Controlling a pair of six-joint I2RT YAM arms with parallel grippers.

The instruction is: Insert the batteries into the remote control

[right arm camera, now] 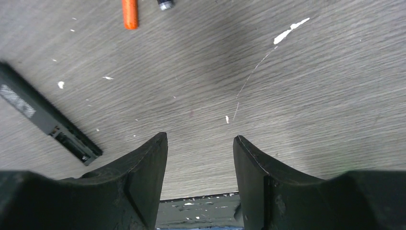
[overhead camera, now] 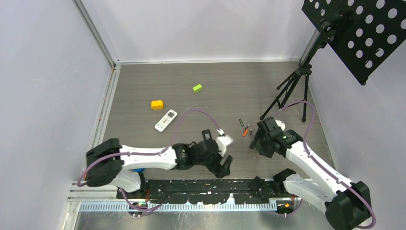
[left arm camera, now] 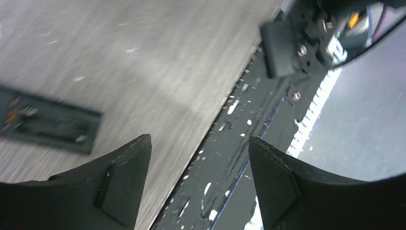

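Note:
The black remote control [overhead camera: 207, 134] lies on the table, its lower part hidden under my left arm in the top view. One end, with an open slot, shows in the left wrist view as a blurred black body [left arm camera: 52, 120]. Beyond it my left gripper [overhead camera: 223, 167] hangs near the front edge, its fingers parted on nothing. Several small batteries lie loose right of the remote, among them an orange battery [overhead camera: 245, 132] and a dark battery [overhead camera: 251, 132]. My right gripper [overhead camera: 257, 145] is over the table just right of them, open and empty; the remote [right arm camera: 48, 112] is left of it.
A white remote [overhead camera: 165, 120] and a yellow block [overhead camera: 157, 105] lie at the left, a green block [overhead camera: 197, 88] farther back. A black tripod stand [overhead camera: 299, 76] occupies the back right. Bare table lies between the batteries and the front rail [overhead camera: 230, 184].

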